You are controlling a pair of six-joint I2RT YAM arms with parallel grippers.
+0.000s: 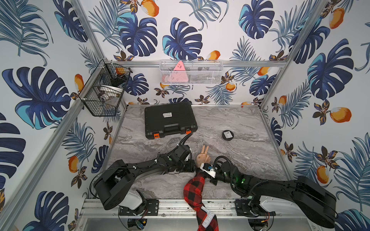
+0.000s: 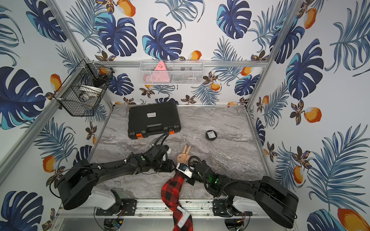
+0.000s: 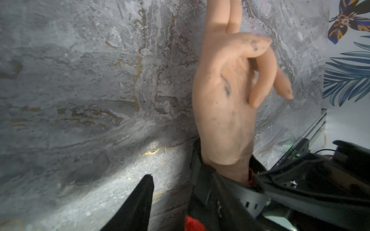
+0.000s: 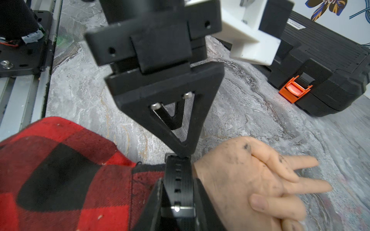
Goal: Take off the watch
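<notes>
A black watch strap [image 4: 178,179] wraps the wrist of a model hand [image 4: 246,173] that wears a red and black checked sleeve [image 4: 65,173]. In the right wrist view my right gripper is shut on the strap, a finger on either side of it. From above, a black triangular fingertip [image 4: 184,148] of the left arm meets the strap's edge. The left wrist view has my left gripper open, its fingers apart and blurred, with the dark band at the wrist near the right-hand finger. The watch's face and clasp cannot be told apart.
A black case [image 1: 169,119] with orange latches lies behind the left arm. A round black object [image 1: 227,135] sits at the right on the marbled table [image 1: 246,154]. Baskets hang at the back and left walls. Between case and round object the table is clear.
</notes>
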